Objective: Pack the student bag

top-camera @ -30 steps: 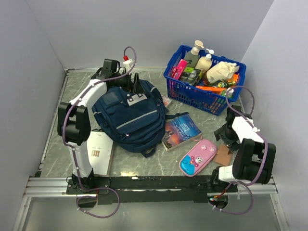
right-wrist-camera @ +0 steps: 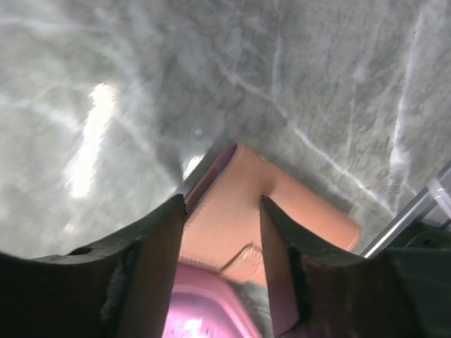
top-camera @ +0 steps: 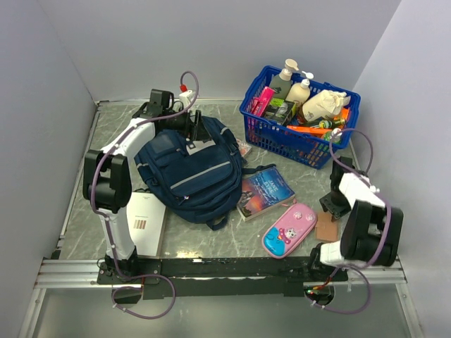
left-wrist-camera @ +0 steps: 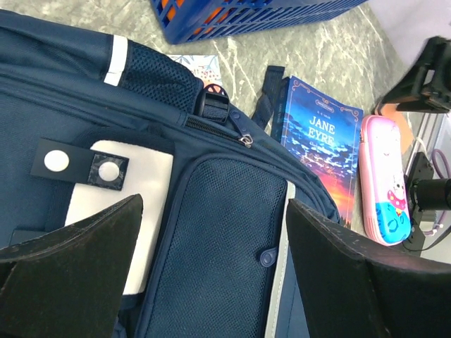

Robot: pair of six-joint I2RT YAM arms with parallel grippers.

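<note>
A navy backpack (top-camera: 201, 172) lies on the table at centre left. Above its upper part my left gripper stands open, nothing between its fingers. At the right front is a tan wallet-like item (right-wrist-camera: 296, 204), one edge slightly lifted. My right gripper is partly open right at this item, its fingers on either side of the near part; whether they grip it is unclear. The pink pencil case (top-camera: 289, 230) lies just left of the tan item. A Jane Eyre book (top-camera: 266, 191) rests between backpack and pencil case.
A full blue basket (top-camera: 285, 141) stands at the back right, near the right arm. A white book or box (top-camera: 146, 224) lies by the left arm's base. A small card-like item (top-camera: 244, 148) sits beside the backpack. Bare table (top-camera: 204, 243) shows along the front.
The right arm has shifted slightly, and the tan item has turned a little under its gripper. The left arm and backpack look unchanged.
</note>
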